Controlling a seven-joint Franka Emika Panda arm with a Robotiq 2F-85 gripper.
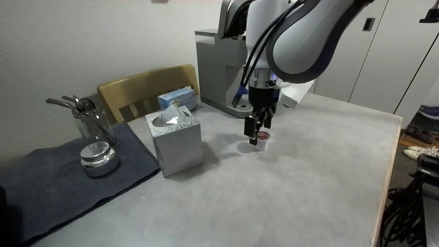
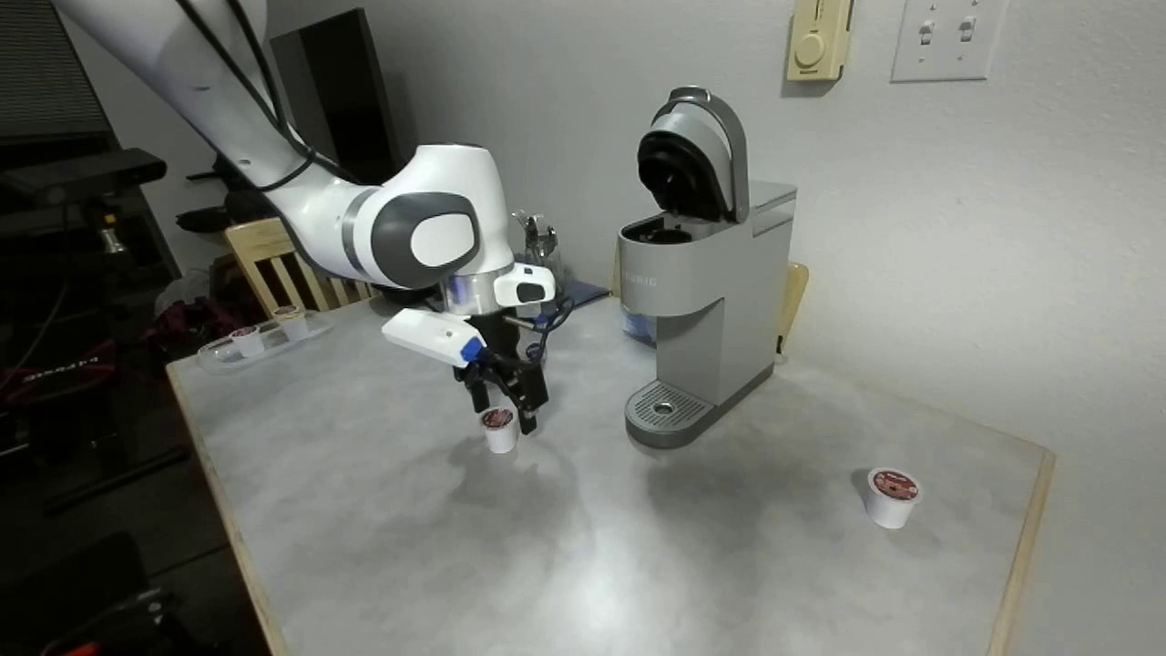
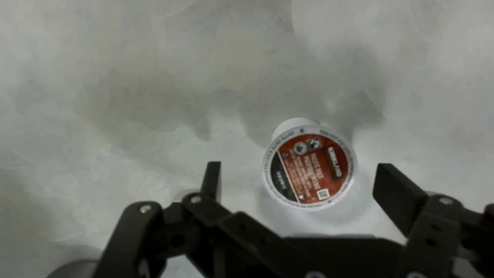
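Observation:
A white coffee pod with a red and black printed lid stands upright on the grey table, seen from above in the wrist view. My gripper is open above it, one finger at either side, with gaps to both. The pod lies nearer the right finger in that view. Exterior view 1 shows the pod just below the gripper, partly covered by a finger. From the other side, in exterior view 2, the pod sits beneath the gripper.
A grey coffee maker with its lid raised stands beside the arm. Another pod is near the table's right end, and a clear tray with pods lies far left. A tissue box stands nearby; the front table area is bare.

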